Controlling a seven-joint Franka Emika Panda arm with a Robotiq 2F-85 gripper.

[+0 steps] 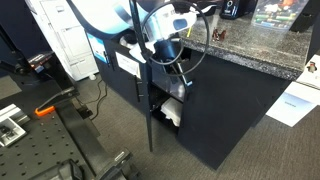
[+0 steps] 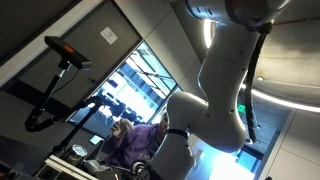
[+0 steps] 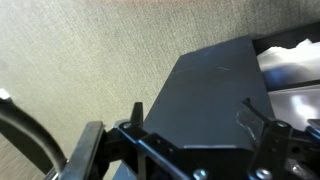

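Note:
A dark cabinet stands under a speckled countertop (image 1: 245,42). Its narrow left door (image 1: 149,115) is swung out and seen nearly edge-on; a broad dark panel (image 1: 225,108) lies to the right of the opening. My gripper (image 1: 177,70) is high in front of the opening, below the counter edge. In the wrist view a flat dark panel (image 3: 200,85) lies beneath my gripper, whose fingers stand apart with nothing visible between them. Whether a finger touches the panel cannot be told. The cabinet is not discernible in the second exterior view.
White material (image 1: 172,110) lies inside the cabinet. A clear bin (image 1: 277,13) is on the counter. A black perforated table (image 1: 40,155) occupies the near left. Grey carpet (image 1: 165,155) is free in front of the cabinet.

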